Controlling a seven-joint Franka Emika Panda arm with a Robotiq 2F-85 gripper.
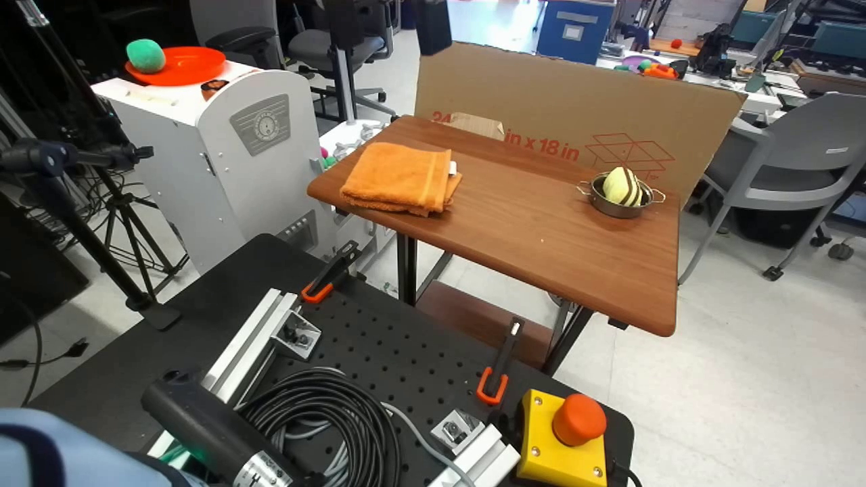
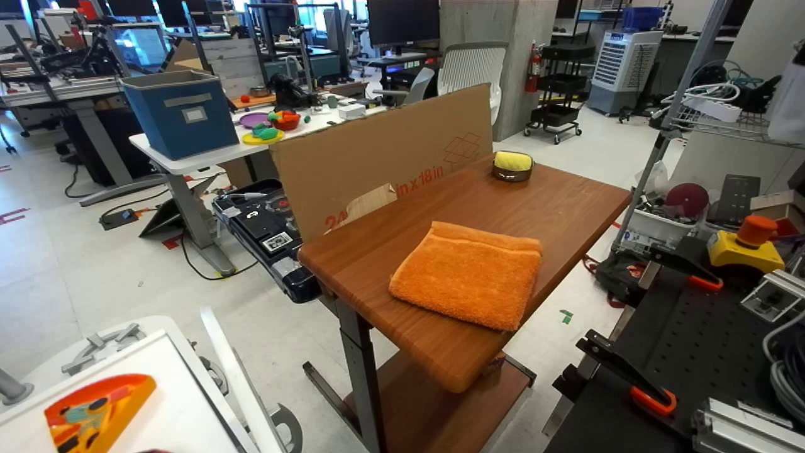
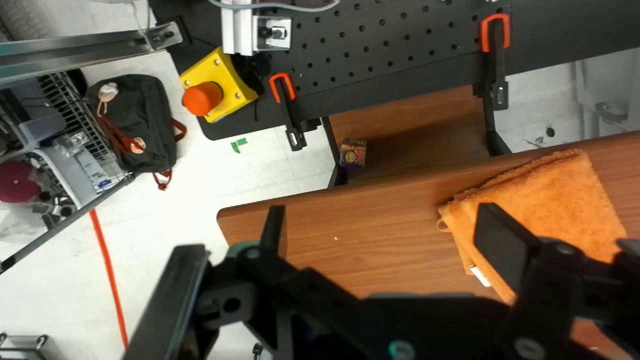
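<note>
My gripper stands open in the wrist view, its two dark fingers wide apart with nothing held between them. Two dark finger shapes at the top edge of exterior view 1 appear to be the same gripper, high above the table. A folded orange towel lies on the brown tabletop, and in the wrist view the towel is partly behind the right finger. At the table's other end sits a small metal pot with thin handles, holding a pale yellow, brown-striped object. Neither shows in the wrist view.
A cardboard panel stands along the table's far edge. On the black perforated bench are clamps, coiled cable and a yellow box with an orange button. The tabletop between towel and pot is bare.
</note>
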